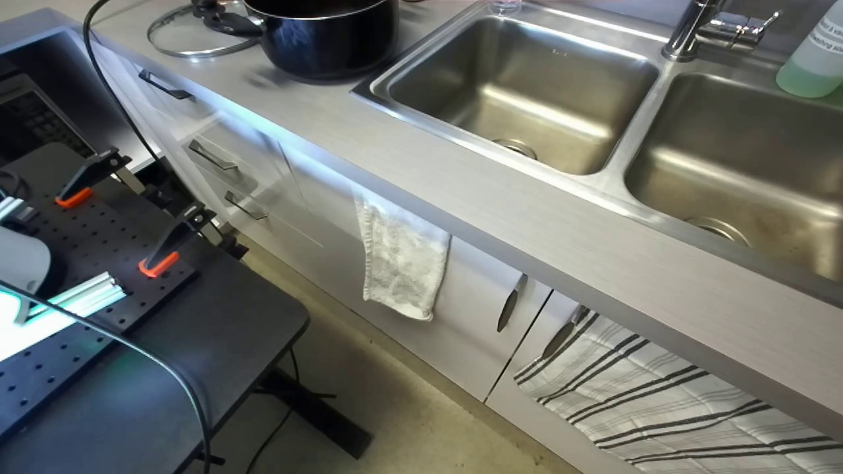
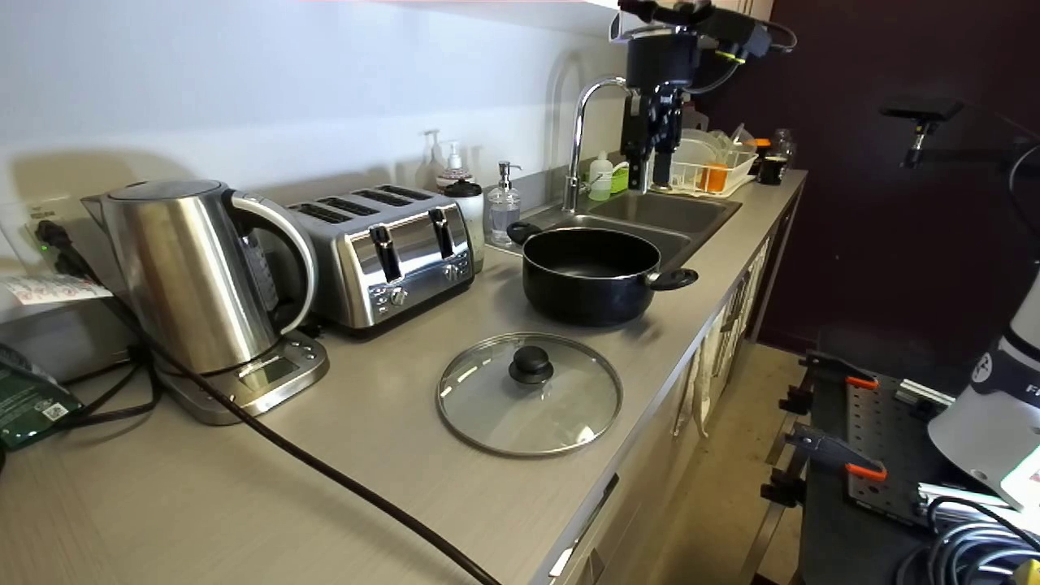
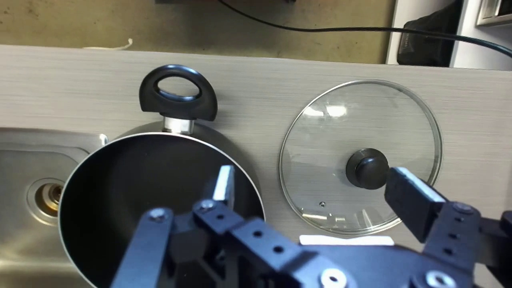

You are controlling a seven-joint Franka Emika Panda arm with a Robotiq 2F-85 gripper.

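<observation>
A black two-handled pot [image 2: 590,297] stands uncovered on the counter, and its inside [image 3: 144,192] looks empty in the wrist view. Its round glass lid [image 2: 478,409], with a black knob [image 3: 368,169], lies flat on the counter beside it, knob up. High over the counter, my gripper [image 2: 651,177] points downward, clear of both pot and lid. Seen from the wrist, the gripper is open with its fingers wide apart and nothing held; one finger overlaps the pot and the other the lid near its knob. Exterior view 1 does not show the gripper.
Behind the lid stand a toaster [image 2: 405,258] and a steel kettle [image 2: 185,283]. A black cable [image 2: 322,466] crosses the counter. The double sink [image 1: 521,87] beside the pot has a tall faucet [image 2: 577,146]. A dish rack [image 2: 717,174] sits beyond it.
</observation>
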